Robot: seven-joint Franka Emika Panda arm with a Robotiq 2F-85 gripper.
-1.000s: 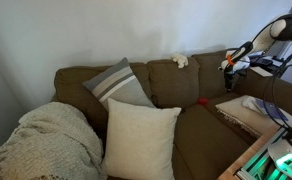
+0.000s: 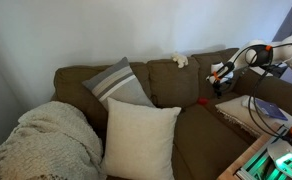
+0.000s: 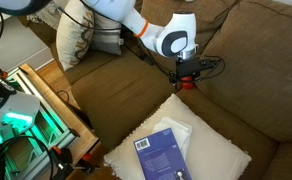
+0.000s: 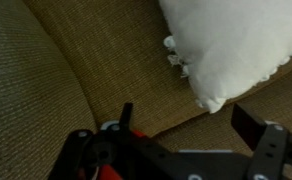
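My gripper [image 3: 194,75] hangs low over the brown sofa seat near the backrest. In the wrist view its dark fingers [image 4: 254,128] stand wide apart, and sofa fabric and a corner of the white cushion show between the tips. A small red object [image 3: 188,85] lies just under and beside the gripper in the second exterior view; the first exterior view has the red object [image 2: 203,101] slightly left of the gripper. Only part of the red object [image 4: 111,170] is visible at the bottom of the wrist view, mostly covered by the left finger. What it is cannot be made out.
A white cushion [image 3: 211,150] lies flat on the seat, carrying a purple book [image 3: 164,155]. A white plush item [image 2: 180,60] rests atop the backrest. Upright striped [image 2: 116,82] and cream [image 2: 139,140] pillows stand farther left. Seat between them and the white cushion is clear except for the red object.
In the first exterior view the gripper has moved left and slightly down along the sofa, closer to the red object. The red object and the pillows look unmoved.
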